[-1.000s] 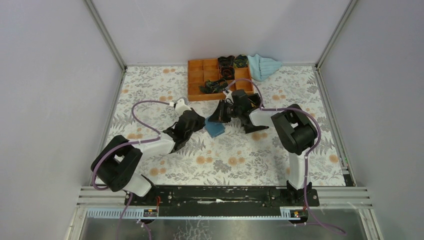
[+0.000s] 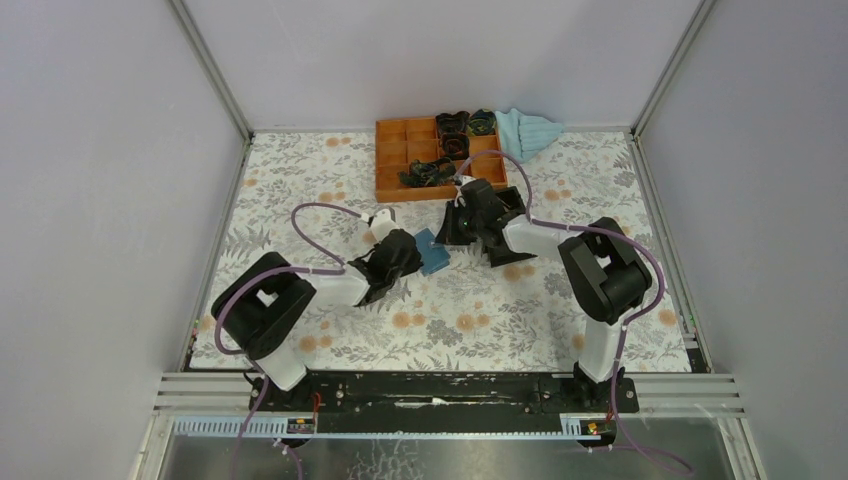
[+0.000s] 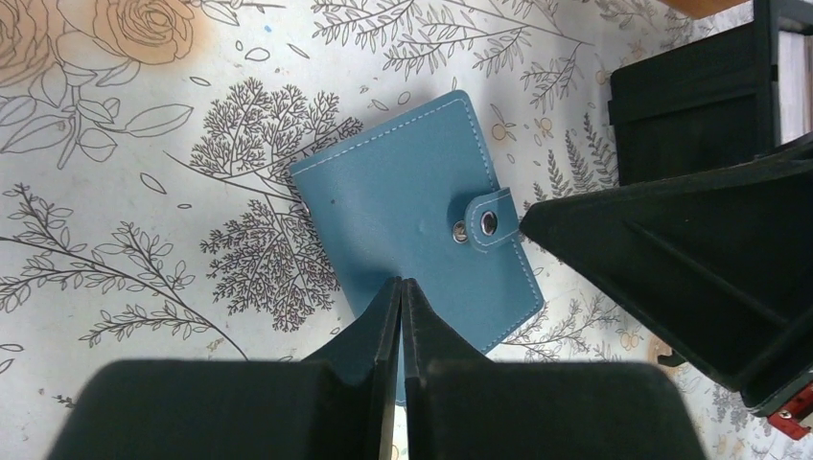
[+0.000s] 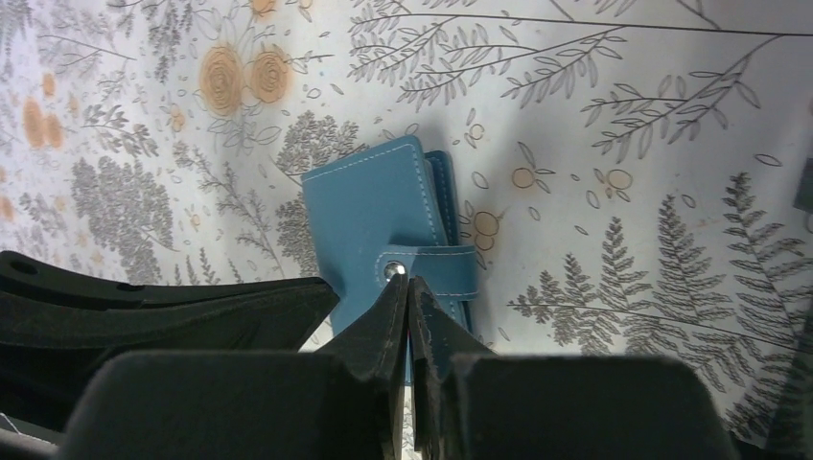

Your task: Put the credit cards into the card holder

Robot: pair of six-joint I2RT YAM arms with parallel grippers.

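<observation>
The blue card holder (image 2: 432,252) lies on the patterned cloth between my two grippers. Its snap strap (image 3: 491,219) shows at one edge in the left wrist view, with a second metal stud on the cover beside it. My left gripper is shut above the holder's face, nothing visible between its fingers. My right gripper hangs at the strap side, its tips close together over the strap in the right wrist view; a gap or contact there is unclear. Pale card edges (image 3: 792,86) show in a black case (image 3: 685,101) beyond the right gripper.
Behind the holder stands an orange compartment tray (image 2: 390,160) with dark coiled items on its right side. A light blue cloth (image 2: 528,132) lies at the back right. The right arm partly covers the black case. The cloth in front is clear.
My left gripper has moved right and slightly forward, towards the holder. The right gripper has shifted right, baring more of the holder, which stays about where it was.
</observation>
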